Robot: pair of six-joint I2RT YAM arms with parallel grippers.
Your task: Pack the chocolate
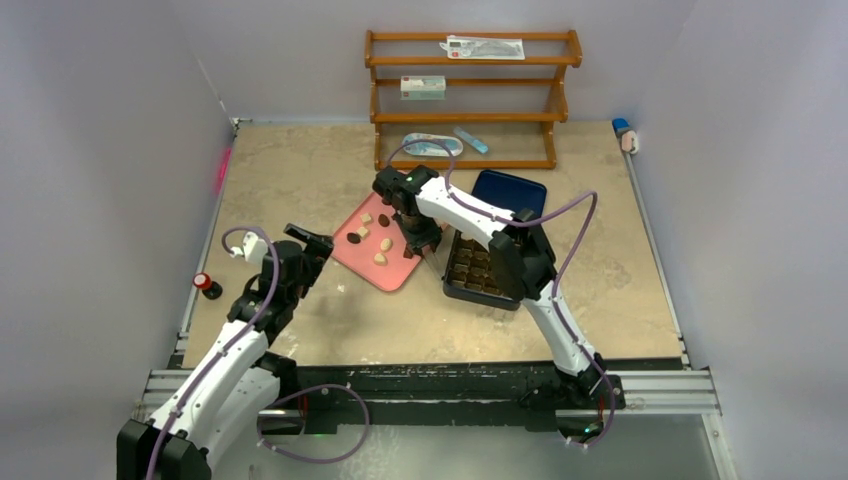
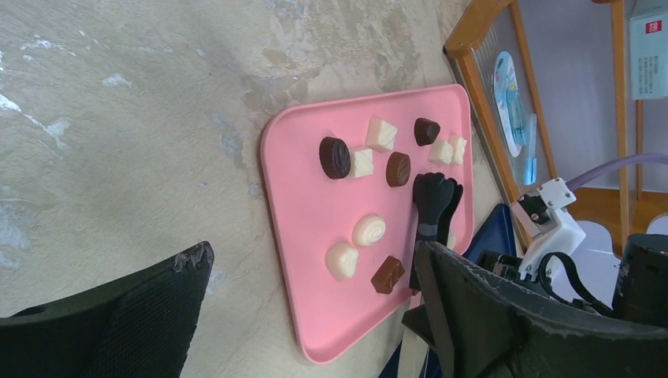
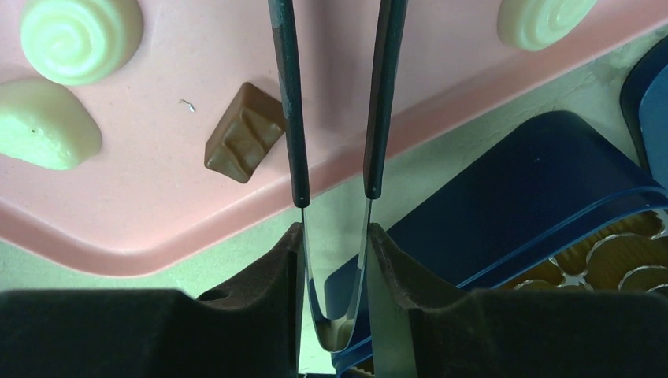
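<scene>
Assorted white and dark chocolates lie on a pink tray [image 1: 355, 255], among them a brown piece [image 3: 243, 130] and a white swirl [image 2: 369, 229]. My right gripper is over the tray's edge, its fingers closed in around metal tongs with black arms [image 3: 379, 102]; whether they clamp firmly is unclear. Beside the tray sits an open chocolate box [image 1: 478, 280] with a compartmented insert. My left gripper stands open left of the tray, with nothing between its fingers.
A dark blue lid [image 1: 510, 185] lies behind the box. A wooden shelf [image 1: 470, 117] holding packages stands at the back. A small bottle [image 1: 208, 287] is at the left. The right side of the table is clear.
</scene>
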